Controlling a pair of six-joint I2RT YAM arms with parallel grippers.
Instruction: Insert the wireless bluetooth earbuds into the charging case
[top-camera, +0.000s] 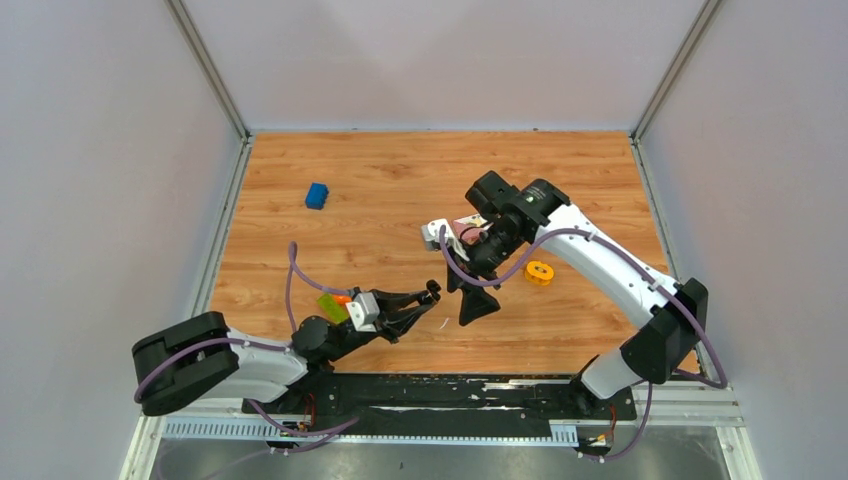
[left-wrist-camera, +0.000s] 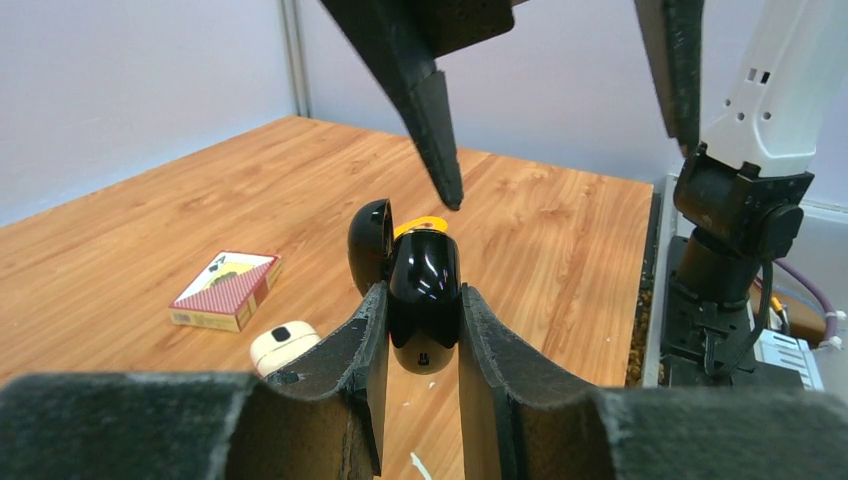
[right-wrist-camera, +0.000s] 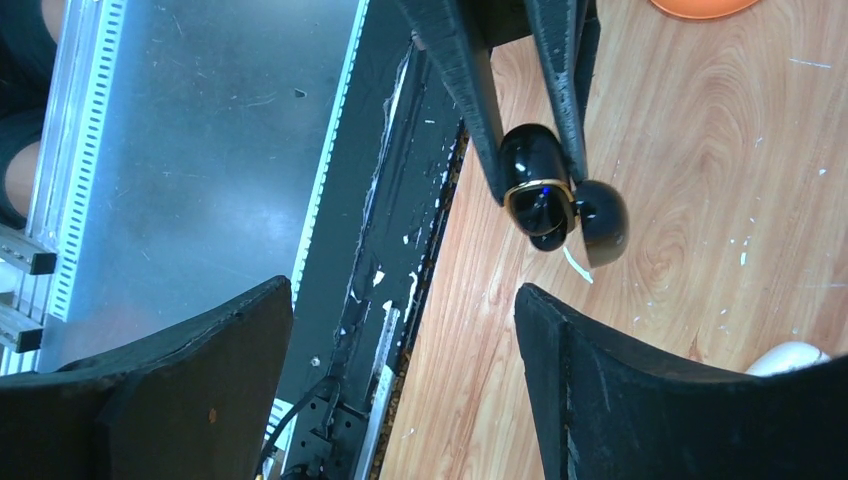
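My left gripper (top-camera: 427, 298) is shut on the glossy black charging case (left-wrist-camera: 424, 285), holding it above the table. The case's lid stands open to one side; in the right wrist view, the case (right-wrist-camera: 532, 160) shows a gold-coloured line and a small blue light. I cannot make out a separate earbud for certain. My right gripper (top-camera: 466, 293) is open just right of the case, not touching it. Between its fingers in the right wrist view there is only empty space; in the left wrist view, its fingertips (left-wrist-camera: 447, 190) hang above and beyond the case.
A playing-card box (left-wrist-camera: 225, 288) and a small white object (left-wrist-camera: 283, 346) lie on the table (top-camera: 390, 170). A yellow ring (top-camera: 539, 273) sits to the right, a blue block (top-camera: 316, 196) at the back left, and a green item (top-camera: 332, 308) by the left arm. The back of the table is mostly clear.
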